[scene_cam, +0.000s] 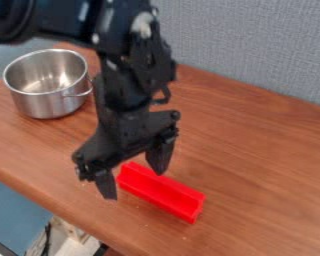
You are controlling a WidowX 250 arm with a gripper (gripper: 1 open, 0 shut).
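Note:
A red bar [174,199] lies on the wooden table, angled from upper left to lower right. My black gripper [132,169] is low over the bar's upper-left end, its fingers open on either side of that end. The arm covers part of the bar's far end. A steel pot [45,85] stands at the back left of the table.
The wooden table [256,150] is clear to the right and behind the bar. Its left edge runs down toward the bottom near the bar, with blue floor beyond. A grey wall stands at the back.

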